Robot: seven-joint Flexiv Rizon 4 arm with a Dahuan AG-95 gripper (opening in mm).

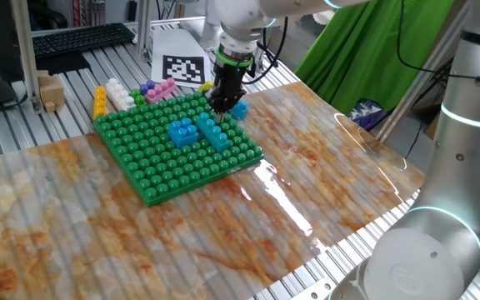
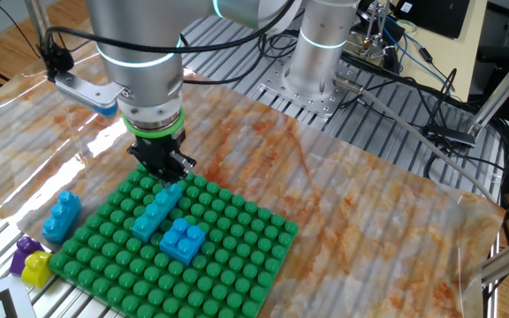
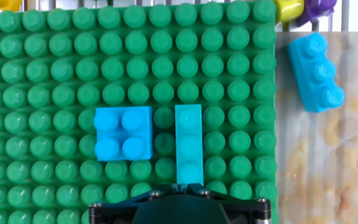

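Note:
A green studded baseplate [image 1: 144, 187] lies on the table, fully seen in exterior view 1. On it sit a square blue brick [image 3: 124, 134] with two-by-two studs and, one stud column to its right in the wrist view, a long narrow light-blue brick [image 3: 189, 134]. My gripper [image 2: 168, 181] points down at one end of the narrow brick in exterior view 2. In the wrist view its dark body covers that end, and the fingertips cannot be made out. Off the plate, a three-stud blue brick [image 3: 316, 73] rests beside the right edge.
Yellow [image 2: 36, 269] and purple [image 2: 25, 253] bricks lie near the plate's corner. Orange [image 1: 100, 102], white [image 1: 120, 94] and pink [image 1: 161, 90] bricks line its far side. A marker sheet [image 1: 182, 67] lies behind. The marbled table surface [image 1: 65, 217] in front is clear.

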